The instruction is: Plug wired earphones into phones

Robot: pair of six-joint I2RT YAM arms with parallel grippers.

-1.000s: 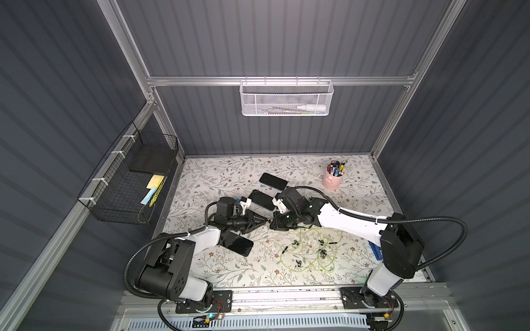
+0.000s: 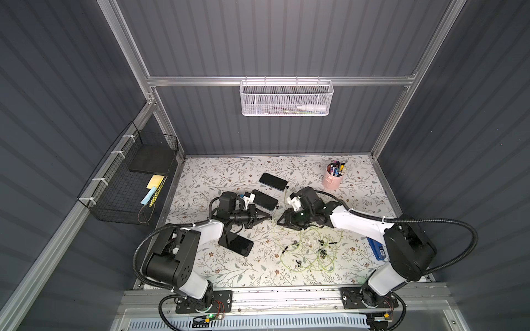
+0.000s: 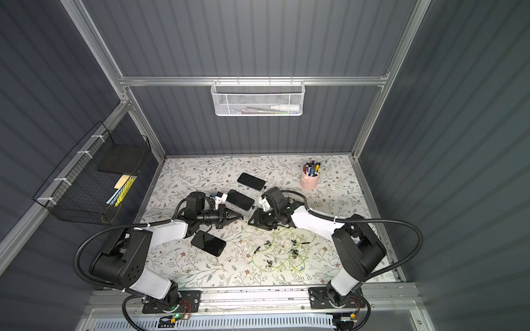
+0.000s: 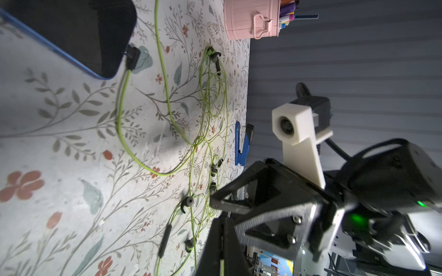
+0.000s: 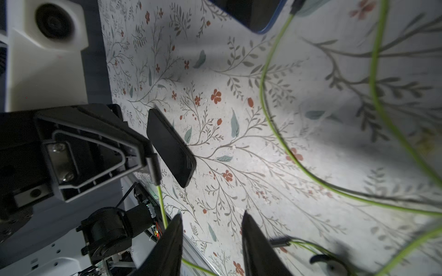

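Three phones lie on the floral surface: back phone (image 2: 273, 181), middle phone (image 2: 264, 199) and front phone (image 2: 235, 243). A dark plug (image 4: 132, 57) sits at the end of the middle phone with a green cable running from it. My left gripper (image 2: 266, 217) is shut, a black plug with green cable (image 5: 155, 172) at its tips. Facing it, my right gripper is open, nothing between its fingers. Tangled green earphones (image 2: 312, 256) lie at the front right.
A pink pen cup (image 2: 332, 179) stands at the back right. A blue object (image 2: 377, 248) lies at the right edge. A black wire basket (image 2: 118, 190) hangs on the left wall; a white mesh basket (image 2: 286, 99) hangs on the back wall.
Both grippers have moved: the left slightly up and right, the right away to the right, widening the gap between them.
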